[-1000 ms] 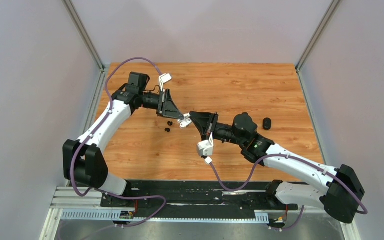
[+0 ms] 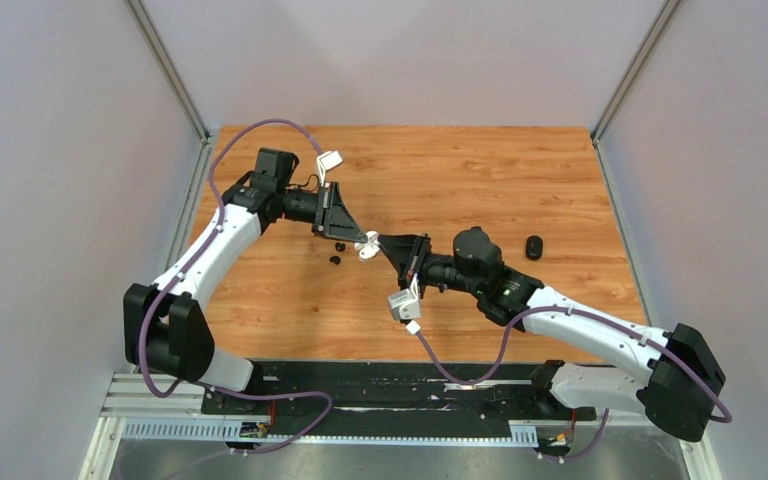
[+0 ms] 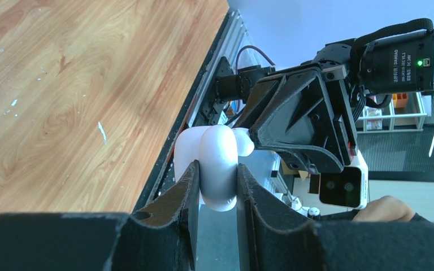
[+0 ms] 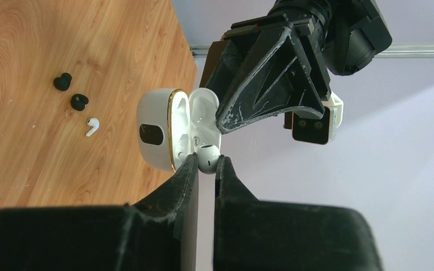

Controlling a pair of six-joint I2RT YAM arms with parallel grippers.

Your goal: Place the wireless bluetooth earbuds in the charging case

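Note:
My left gripper [image 2: 358,238] is shut on the white charging case, held in the air near the table's middle; its lid is open, showing the cavity in the right wrist view, where the case [image 4: 155,130] has a gold rim and dark front panel. My right gripper is shut on a white earbud [image 4: 208,158], which is at the mouth of the open case, touching or very near it; whether it is seated cannot be told. Another white earbud [image 4: 92,125] lies on the table.
Two small dark objects [image 4: 79,101] lie near the loose earbud on the wooden table [image 2: 440,170]. A black oval item [image 2: 534,247] lies at the right of the table. The back of the table is clear.
Both arms have shifted slightly in the top view: the right gripper and its wrist moved a little down and left, and the left arm a little down, with the case between them.

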